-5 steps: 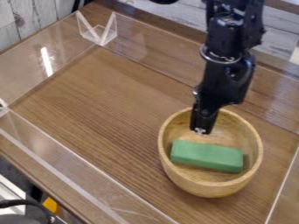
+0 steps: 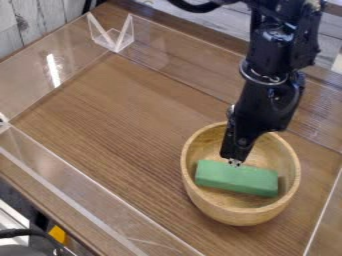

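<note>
My gripper (image 2: 235, 158) is over a round tan wooden bowl (image 2: 277, 208) on the right side of the table. A green rectangular block (image 2: 237, 179) lies inside the bowl. The dark gripper's tips reach down to just at or above the block's back edge; whether they touch it is unclear, and so is how far apart they stand.
The wooden table (image 2: 107, 130) is mostly clear across its middle and left. A clear V-shaped plastic piece (image 2: 111, 36) stands at the back left, near the edge. Dark cables hang off the lower left corner.
My gripper has moved slightly down toward the back edge of the green block. The bowl and block look unmoved.
</note>
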